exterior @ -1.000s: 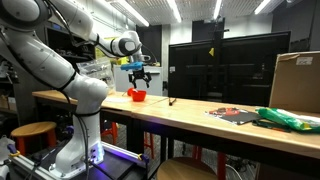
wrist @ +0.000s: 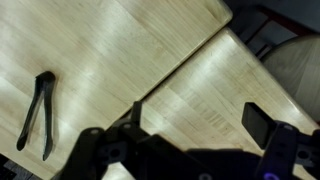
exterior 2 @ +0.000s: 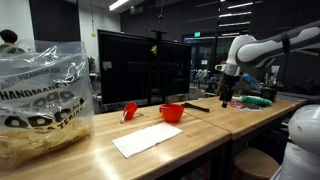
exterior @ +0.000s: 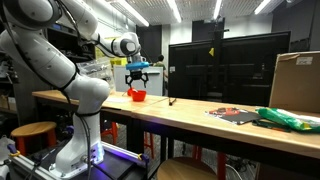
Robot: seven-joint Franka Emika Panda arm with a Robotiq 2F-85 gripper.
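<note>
My gripper hangs above the table, over bare wood by the seam between the two tabletops. In the wrist view, its dark fingers stand wide apart, so it is open. Only bare wood shows between them. A pair of black tongs lies on the tabletop to the left of the gripper in that view. Exterior view 2 shows the red bowl on the table, with a smaller red container to its left.
White paper lies flat in front of the bowl. A large clear bag occupies the left end in exterior view 2. A green bag and a cardboard box sit at the right in exterior view 1. Open wood lies around the tongs.
The arm's wrist and gripper have shifted slightly in exterior view 1. The red bowl and the other table items look unmoved.
</note>
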